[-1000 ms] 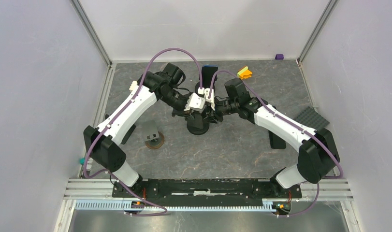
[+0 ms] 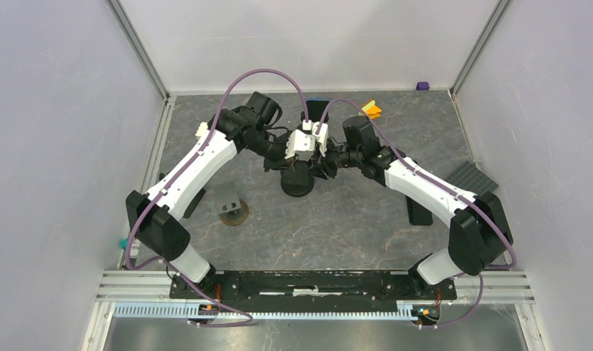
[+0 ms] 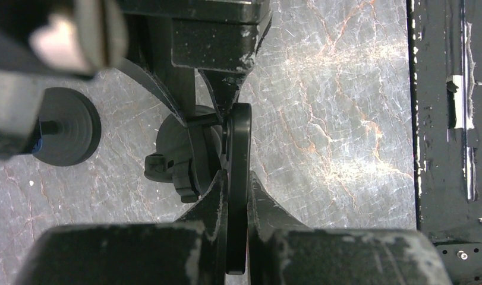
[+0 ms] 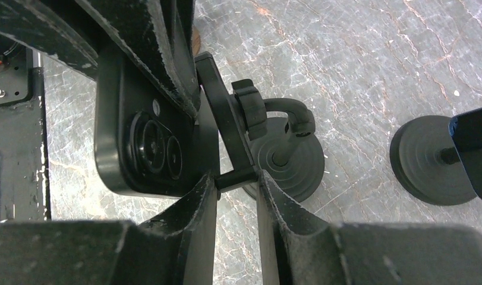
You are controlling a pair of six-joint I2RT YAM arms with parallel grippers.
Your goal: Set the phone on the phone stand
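A black phone (image 3: 238, 148) stands edge-on between the fingers of my left gripper, which is shut on it. In the right wrist view the phone (image 4: 116, 136) shows its camera side, beside the black stand's bracket (image 4: 223, 107). The stand's round base (image 4: 286, 175) is below. My right gripper has its fingertips at the two ends of the bracket's lower bar; whether they grip it is unclear. In the top view both grippers meet over the stand (image 2: 297, 186) at centre, largely hiding phone and bracket.
Another stand (image 4: 431, 169) holds a dark device (image 2: 316, 110) behind. A grey stand (image 2: 227, 197) is at left. A black slab (image 2: 419, 213), a dark pad (image 2: 469, 179) and a yellow object (image 2: 374, 110) lie rightward. The front middle is clear.
Both grippers and the stand between them have shifted slightly toward the back of the table over the last second.
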